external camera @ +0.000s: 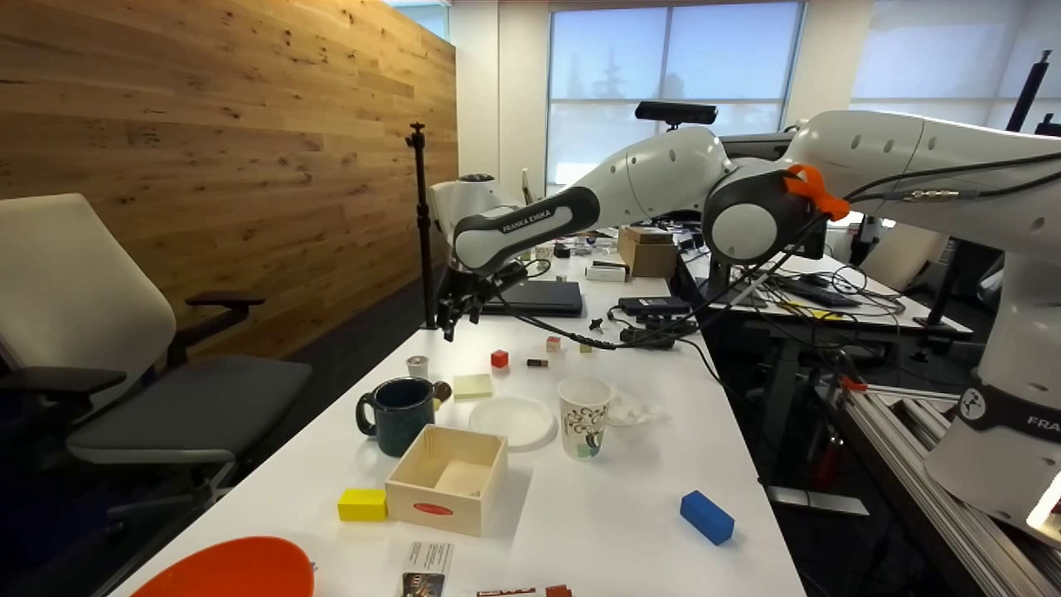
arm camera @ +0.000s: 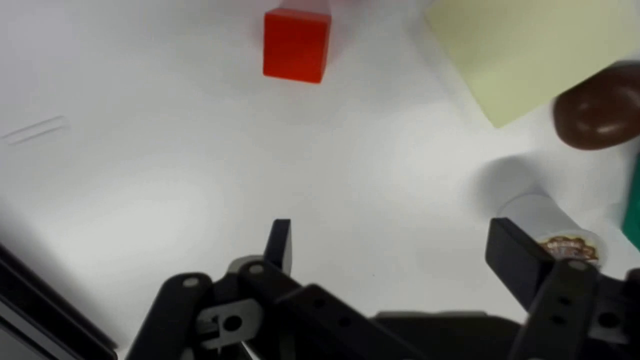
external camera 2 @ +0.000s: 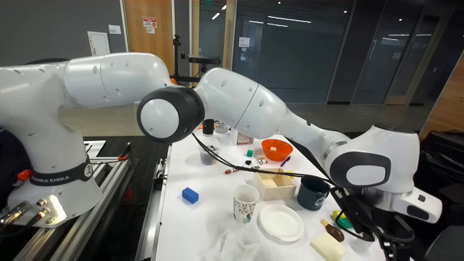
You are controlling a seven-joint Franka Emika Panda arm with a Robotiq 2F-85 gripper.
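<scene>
In the wrist view my gripper is open, its fingers wide apart with only bare table showing between them. A red cube [arm camera: 295, 45] lies on the table ahead of the fingertips, toward the top of that view. Close to the right finger stands a small white cup with a patterned lid [arm camera: 546, 225], partly covered by that finger. A pale yellow pad [arm camera: 528, 48] rests at the upper right, with a brown rounded object [arm camera: 600, 111] beside it. Exterior view 1 has my gripper [external camera: 459, 323] held above the far left part of the table, over the red cube's [external camera: 499, 358] left.
Nearer in exterior view 1 are a dark mug [external camera: 403, 423], a wooden box [external camera: 438, 507], a white plate [external camera: 512, 421] and a paper cup [external camera: 583, 423]. A black laptop [external camera: 537, 298] lies behind. Around the blue block [external camera: 707, 517] the table is clear.
</scene>
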